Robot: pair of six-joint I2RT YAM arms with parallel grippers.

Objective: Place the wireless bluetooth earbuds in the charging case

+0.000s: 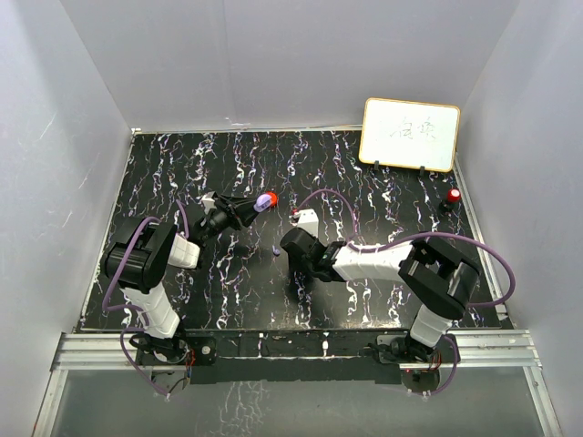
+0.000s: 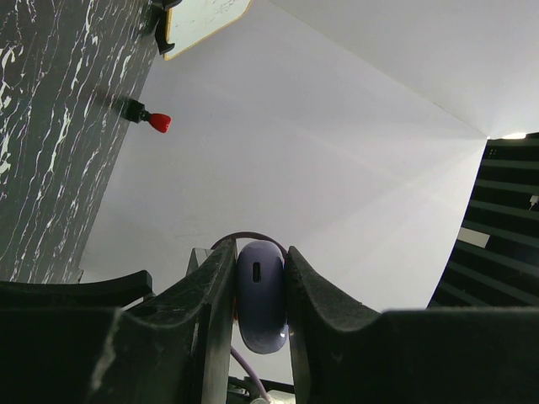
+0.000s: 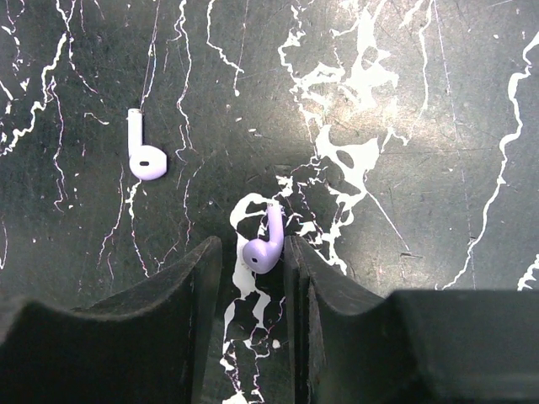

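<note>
The lavender charging case [image 2: 261, 316], a small dark slot in its end, is clamped by my left gripper. In the top view the case [image 1: 263, 202] is held off the table, with a red-orange part at its far side. Two lavender-white earbuds lie on the dark marbled table. One earbud [image 3: 264, 251] shows between the fingertips of my right gripper, which points down and stands part open; a gap shows on the left, little on the right. Left of that gripper lies the other earbud [image 3: 147, 162], also the earbud [image 1: 276, 250] visible from above.
A whiteboard [image 1: 410, 134] stands at the back right, and a red-topped black object [image 1: 451, 198] sits near the right wall. Bare table surrounds both earbuds. A purple cable [image 1: 474, 238] runs along the right arm.
</note>
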